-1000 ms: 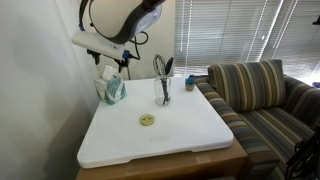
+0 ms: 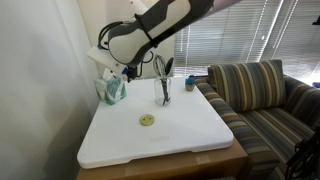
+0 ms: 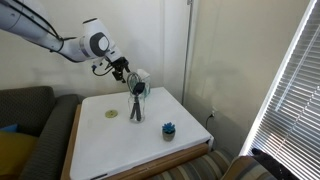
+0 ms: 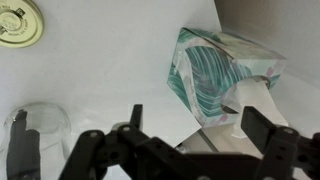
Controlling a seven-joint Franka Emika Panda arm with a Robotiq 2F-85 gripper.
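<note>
My gripper is open, its two dark fingers spread wide with nothing between them in the wrist view. A tissue box (image 4: pixel 215 75) with a green leaf pattern and a white tissue (image 4: pixel 257 105) sticking out lies ahead of the fingers in that view. In exterior view 1 the box (image 2: pixel 112 92) stands at the table's back left corner, close to the hand, which hangs above the tabletop. A clear container (image 2: pixel 162 92) holding dark utensils stands to its right. Nearer the front lies a round yellowish lid-like disc (image 2: pixel 147 120).
A small blue pot with a plant (image 3: pixel 168 130) stands near one edge of the white table (image 2: pixel 115 145). Striped seating (image 2: pixel 245 85) borders the table's right side, and a wall (image 2: pixel 40 90) its left. The front of the tabletop is mostly clear.
The hand has moved down and somewhat to the right in exterior view 1. The tissue box, utensil container and disc have stayed in place.
</note>
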